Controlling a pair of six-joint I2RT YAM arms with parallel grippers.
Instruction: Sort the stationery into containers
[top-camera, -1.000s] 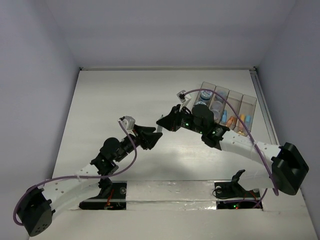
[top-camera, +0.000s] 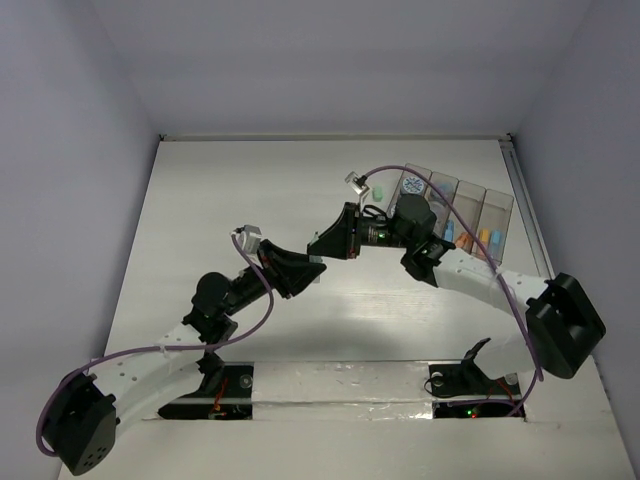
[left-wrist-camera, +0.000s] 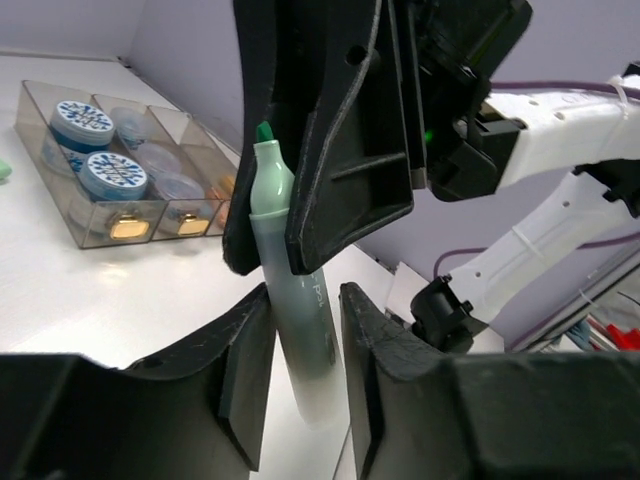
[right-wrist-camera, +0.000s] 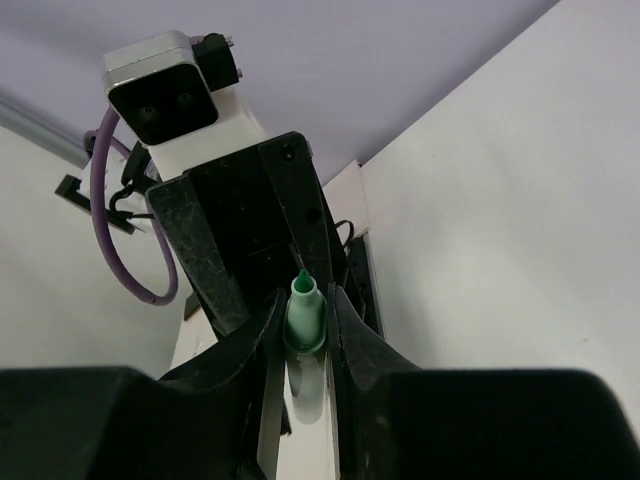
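Observation:
Between the two grippers hangs a slim translucent tube (left-wrist-camera: 300, 330) with a pale green neck and dark green tip. My right gripper is shut on it near the neck, its fingers meeting the tube's sides. Lower down, the fingers of my left gripper stand on either side of the tube's body; whether both press on it cannot be told. From above, the grippers meet over the middle of the table, hiding most of the tube.
A clear compartment box (top-camera: 468, 214) stands at the back right, holding blue-lidded jars (left-wrist-camera: 112, 175) and other small stationery. Near its left side lies a small green item (top-camera: 377, 193). The table's left and back areas are otherwise clear.
The left gripper's fingers, spread apart earlier, are now closer together around the tube. My right gripper has shifted slightly left, and the green item beside the box has come into view.

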